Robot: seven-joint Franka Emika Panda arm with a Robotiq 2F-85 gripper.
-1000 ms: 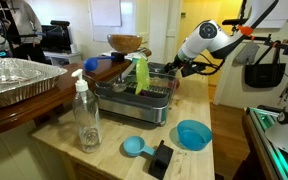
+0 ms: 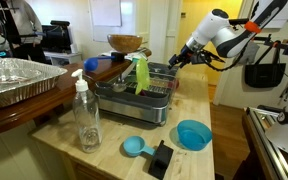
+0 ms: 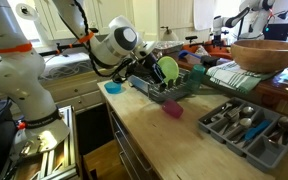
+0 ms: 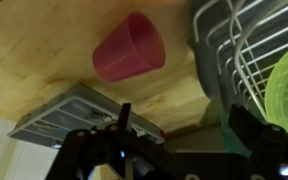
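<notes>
In the wrist view my gripper stands open, its two dark fingers (image 4: pixel 246 125) apart with nothing between them. A pink cup (image 4: pixel 130 48) lies beyond the fingers on the wooden counter; exterior view 2 has this cup (image 3: pixel 172 107) beside the dish rack. The dark dish rack (image 2: pixel 129 105) holds a green item (image 2: pixel 142 76) standing up in it. At the right edge of the wrist view appears a translucent green rim (image 4: pixel 286 92). The fingertips are too small in both exterior views to make out well.
A grey cutlery tray (image 3: pixel 246 128) stands near the cup, under a shelf with a wooden bowl (image 3: pixel 266 56). Blue bowl (image 2: pixel 193 135), blue cup (image 2: pixel 134 146) and soap bottle (image 2: pixel 86 115) occupy the counter's near end in exterior view 1. Bare counter lies in front of the tray.
Over the last second the arm has drawn up and to the right in exterior view 1, its gripper still near the rack's far end. The items on the counter look unmoved.
</notes>
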